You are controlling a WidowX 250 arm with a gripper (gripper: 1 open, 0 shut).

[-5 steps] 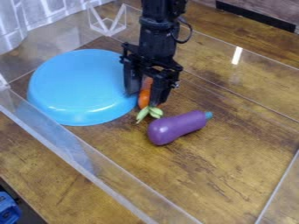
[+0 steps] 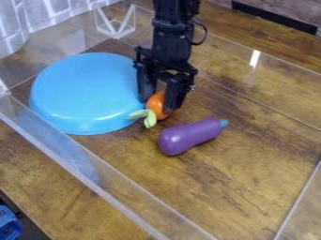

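The black gripper reaches down from the top center, its fingers around an orange carrot with pale green leaves, right at the rim of a blue bowl or disc. Whether the fingers are closed on the carrot is hard to tell. A purple eggplant lies to the right and slightly below, on the wooden surface.
Bare wood spreads to the right and bottom. Transparent walls run along the left and lower edges, and a blue object sits at the bottom left corner.
The carrot's leaves have swung toward the left, toward the blue bowl's rim, with slight movement of the gripper. The eggplant has stayed in place.
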